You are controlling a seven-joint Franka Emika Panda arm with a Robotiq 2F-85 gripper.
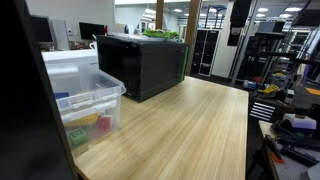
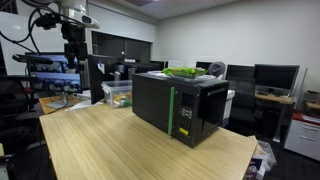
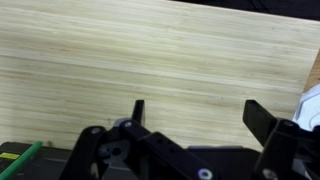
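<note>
In the wrist view my gripper is open, its two dark fingers wide apart with only bare wooden tabletop (image 3: 180, 70) below. Exterior view 2 has the gripper (image 2: 73, 57) high over the table's left side, well away from the microwave. That black microwave (image 2: 178, 108) stands on the table with its door side facing the open tabletop; something green (image 2: 184, 72) lies on its top. A clear plastic bin (image 1: 92, 105) with several coloured items inside sits beside the microwave in exterior view 1.
The middle of the table (image 1: 175, 125) is clear. A bag of items (image 2: 262, 160) is by the table's right edge in exterior view 2. Desks with monitors (image 2: 275, 78) stand behind, off the table.
</note>
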